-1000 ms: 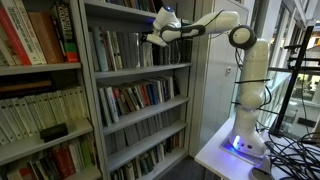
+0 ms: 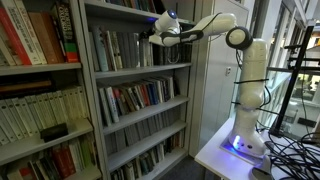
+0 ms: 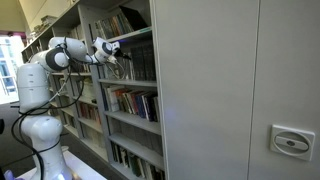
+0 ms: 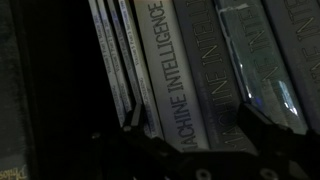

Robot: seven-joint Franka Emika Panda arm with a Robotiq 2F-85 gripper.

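My gripper stands open in front of a row of upright books, its dark fingers low in the wrist view. Between and just beyond the fingers is a pale book (image 4: 170, 70) with "MACHINE INTELLIGENCE" on its spine. Darker volumes of similar lettering, such as a grey book (image 4: 212, 70), stand to its right. Thin pale books (image 4: 113, 55) lean slightly at its left. In exterior view 1 the gripper (image 2: 153, 39) is small, up at the upper shelf; whether it touches any book cannot be told.
A dark gap (image 4: 60, 70) lies left of the thin books. Below, more shelves hold books, with bare stretches on a lower shelf (image 2: 135, 117). A tall grey panel (image 3: 205, 90) stands beside the bookcase. The arm's base rests on a white table (image 2: 222, 158).
The arm's end has shifted slightly right along the upper shelf in exterior view 1. The books and the arm's base look unchanged.
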